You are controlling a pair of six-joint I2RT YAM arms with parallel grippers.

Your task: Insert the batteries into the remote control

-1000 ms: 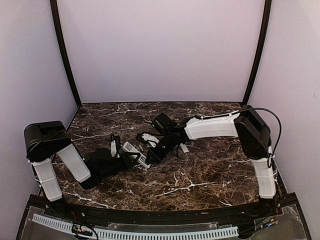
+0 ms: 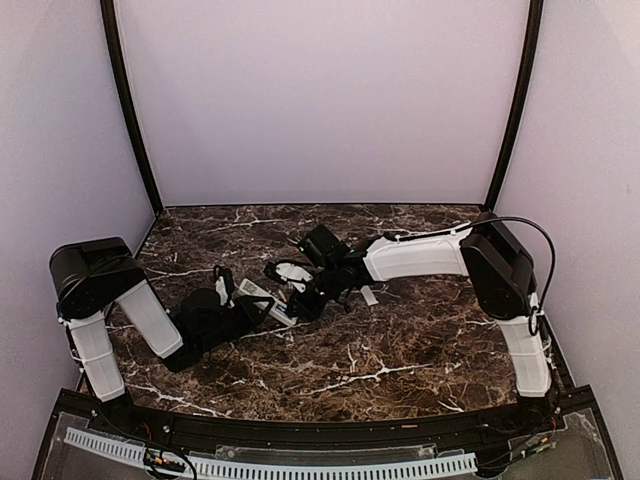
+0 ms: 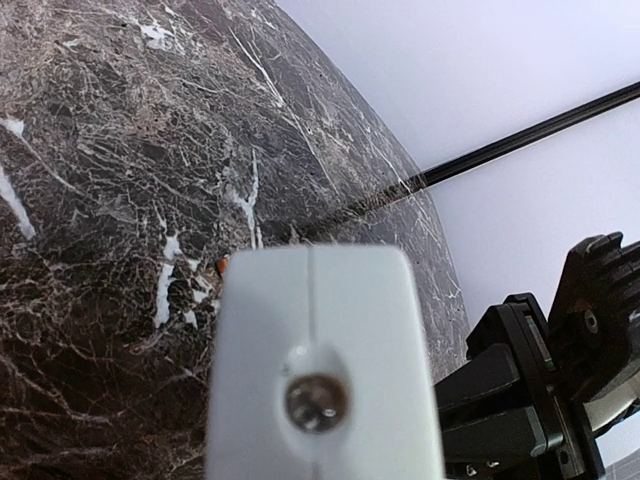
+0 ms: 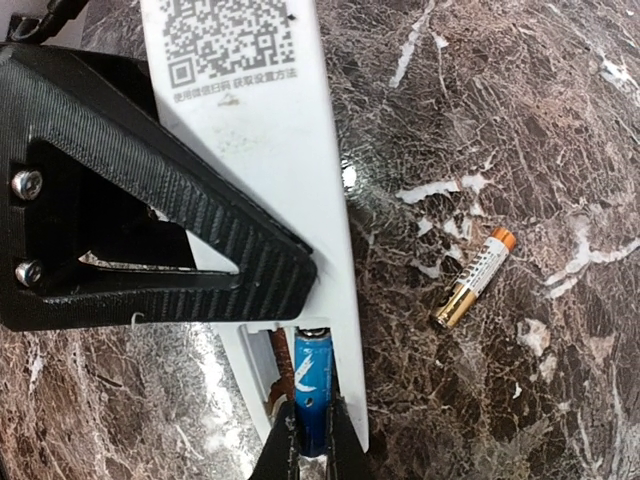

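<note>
The white remote control (image 2: 252, 289) is held slanted above the table, its back with the printed code (image 4: 245, 125) facing my right wrist camera. My left gripper (image 2: 264, 303) is shut on it, one dark finger (image 4: 200, 220) lying across its back. In the left wrist view the end of the remote (image 3: 260, 350) fills the lower middle and hides the fingers. A blue battery (image 4: 313, 375) lies lengthwise in the open battery bay. My right gripper is shut on the battery's lower end; whether that end is fully seated cannot be seen.
A second battery, gold and white with an orange end (image 4: 476, 278), lies loose on the marble table beside the remote. A small white piece (image 2: 369, 296) rests right of the right gripper. The table's front right (image 2: 450, 360) is clear.
Both grippers and the remote have shifted slightly left and up in the top view. Both grips look unchanged.
</note>
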